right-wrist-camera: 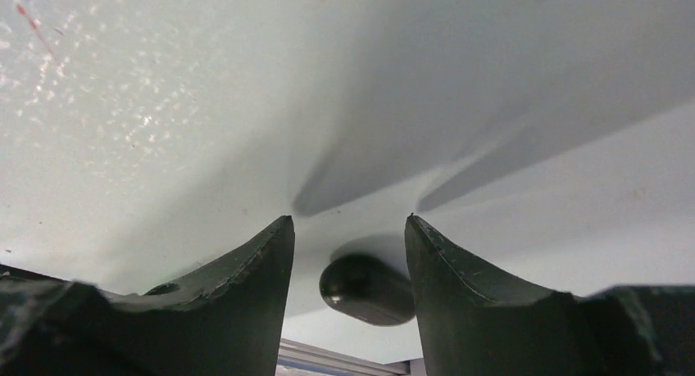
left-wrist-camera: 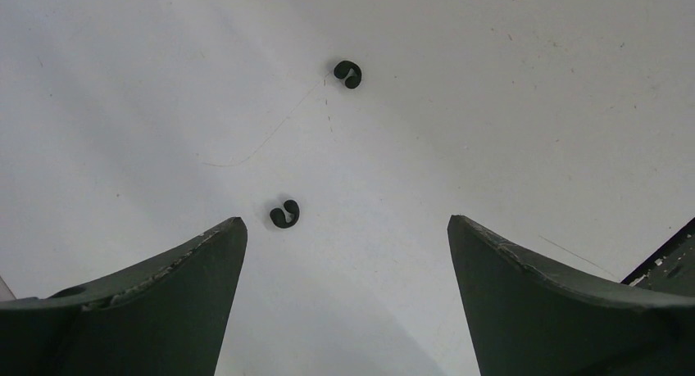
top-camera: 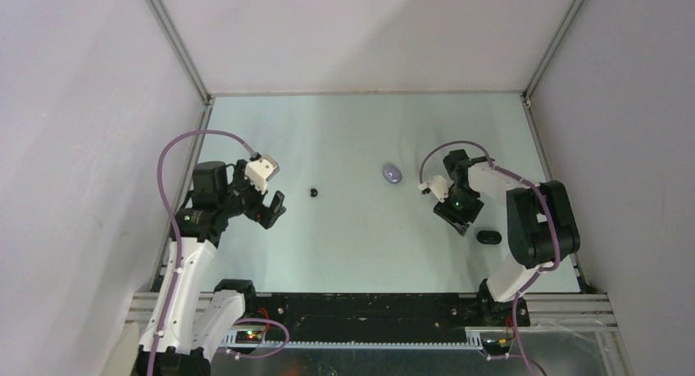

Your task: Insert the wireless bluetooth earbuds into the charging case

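Two small black earbuds, a farther one (left-wrist-camera: 349, 74) and a nearer one (left-wrist-camera: 285, 215), lie apart on the table in the left wrist view. Only one earbud (top-camera: 313, 192) shows in the top view. My left gripper (top-camera: 276, 210) stands open to the left of it, nothing between its fingers. The black rounded case (top-camera: 489, 237) rests on the table at the right; in the right wrist view the case (right-wrist-camera: 366, 290) appears low in the frame, partly covered by a finger (right-wrist-camera: 447, 286). My right gripper (top-camera: 453, 222) is up-left of it, fingers apart and empty.
A purple oval object (top-camera: 392, 174) lies near the table's middle, between the two arms. Around it the pale table (top-camera: 352, 237) is bare. Dark rails (top-camera: 369, 310) run along the front edge.
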